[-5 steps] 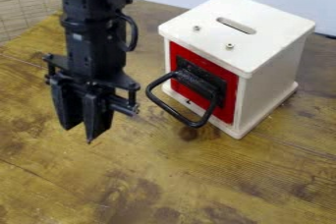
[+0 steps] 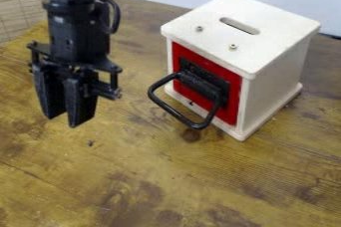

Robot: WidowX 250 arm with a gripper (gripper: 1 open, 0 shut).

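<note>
My black gripper [image 2: 68, 99] hangs over the wooden table at the left, pointing down, left of a white box [image 2: 266, 62]. The box has a slot and two bolts on top and a red front panel [image 2: 229, 110] with a dark centre. A black loop handle [image 2: 200, 123] sticks out from that front toward the gripper, apart from it. The fingers show nothing clearly between them; their opening is hard to tell.
The wooden table [image 2: 173, 186] is clear in the foreground and to the right of the box. A woven mat [image 2: 16, 7] lies at the back left, with a pale wall behind.
My gripper has moved left and slightly up, away from the box's handle. The box and handle have not moved.
</note>
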